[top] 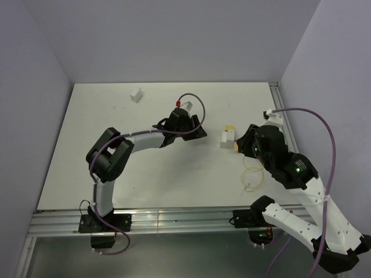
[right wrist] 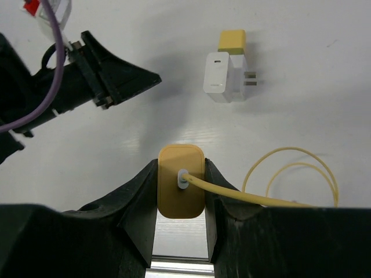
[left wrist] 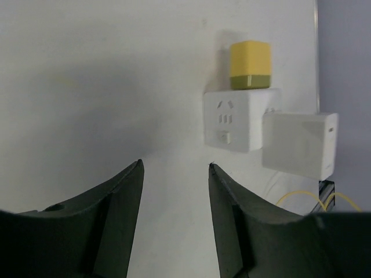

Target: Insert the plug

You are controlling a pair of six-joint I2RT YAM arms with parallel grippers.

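My right gripper is shut on a yellow-orange plug (right wrist: 181,202), its yellow cable (right wrist: 249,197) coming out of the side facing the camera. In the top view, that gripper (top: 242,146) is just right of the white socket block (top: 228,138). Seen from the left wrist, the socket block (left wrist: 227,121) shows its holes on the near side. A yellow cube (left wrist: 250,63) is against its far end, and a white box (left wrist: 298,145) stands on its right. My left gripper is open and empty, left of the block in the top view.
A small white box (top: 136,94) lies alone at the back left. The yellow cable (top: 251,179) loops over the table in front of the socket block. A wide stretch of bare table (top: 87,150) lies on the left.
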